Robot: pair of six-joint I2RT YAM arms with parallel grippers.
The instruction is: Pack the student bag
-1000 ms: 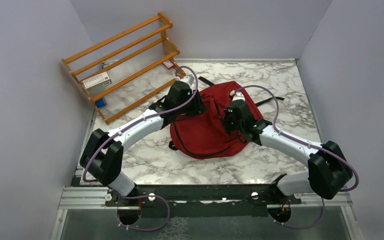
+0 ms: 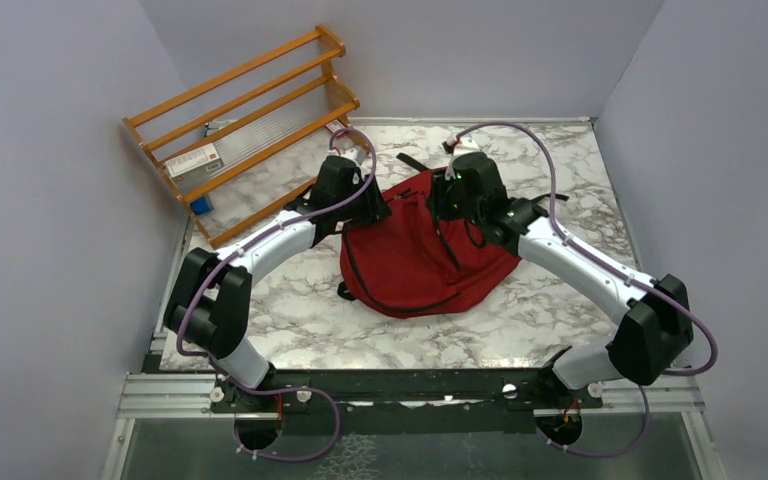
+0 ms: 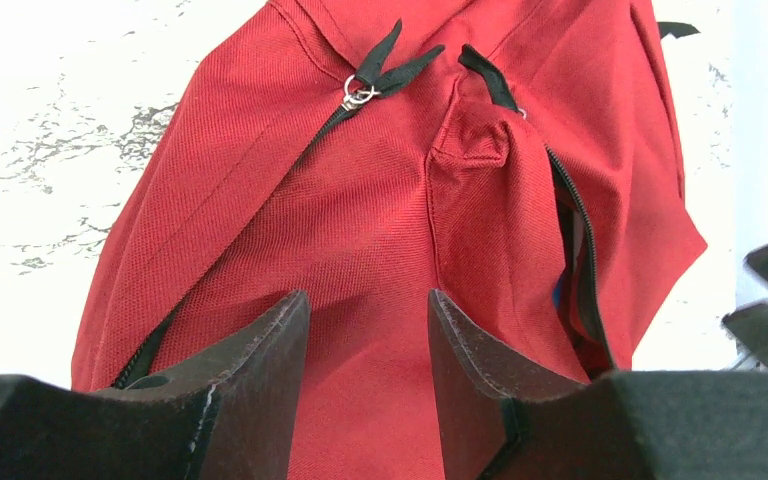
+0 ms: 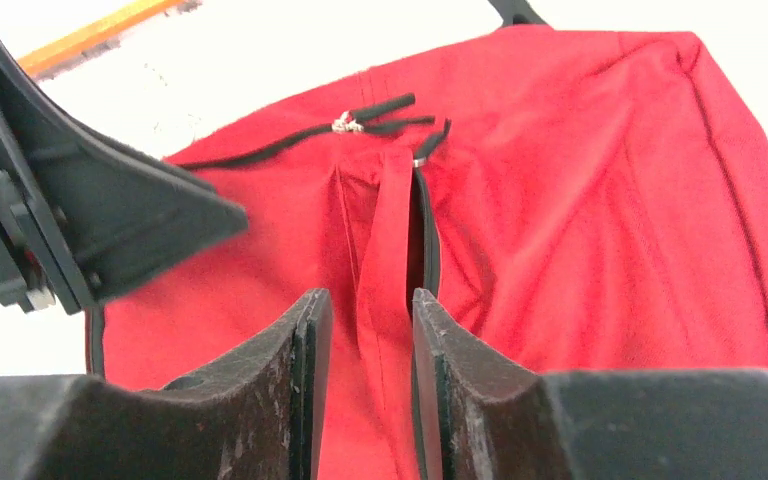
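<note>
A red bag (image 2: 400, 280) lies flat on the marble table, with black zippers and straps. My left gripper (image 2: 375, 205) hovers over its upper left; in the left wrist view two black zipper pulls (image 3: 380, 80) lie ahead of the part-open fingers, with nothing seen between them but fabric below. A zipper gap (image 3: 580, 280) shows a dark inside with a bit of blue. My right gripper (image 2: 442, 195) is over the bag's upper middle; in the right wrist view its fingers stand a little apart above the zipper fold (image 4: 390, 240).
A wooden rack (image 2: 260, 160) with boxed items and a blue object stands at the back left. Bare marble (image 2: 560, 330) surrounds the bag at the front and right. Walls bound the table at back and sides.
My right gripper has risen and moved back, away from the bag's middle. My left gripper has shifted left. The bag looks nearly the same.
</note>
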